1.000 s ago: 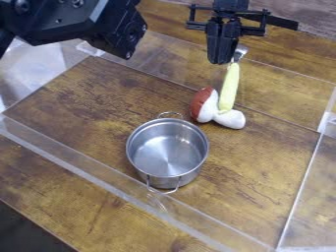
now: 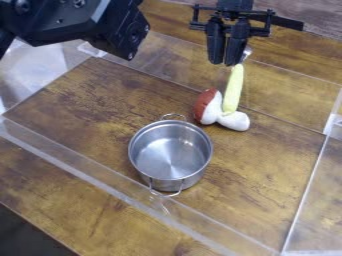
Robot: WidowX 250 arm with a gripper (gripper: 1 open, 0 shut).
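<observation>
My black gripper [image 2: 227, 52] hangs at the top centre, above and behind a group of toy food on the wooden surface. Just below it lies a pale yellow-green long piece [image 2: 234, 86], with a red piece [image 2: 207, 105] and a white piece [image 2: 233, 121] at its lower end. A small silvery item shows behind the fingers, partly hidden; whether the fingers hold anything is unclear. A steel pot [image 2: 170, 153] with two handles stands lower centre.
The dark arm [image 2: 80, 20] fills the top left. Clear plastic edging runs along the left and right of the wooden board [image 2: 87, 135]. The board is bare left and right of the pot.
My gripper has shifted very slightly; the pot and food pieces are unmoved.
</observation>
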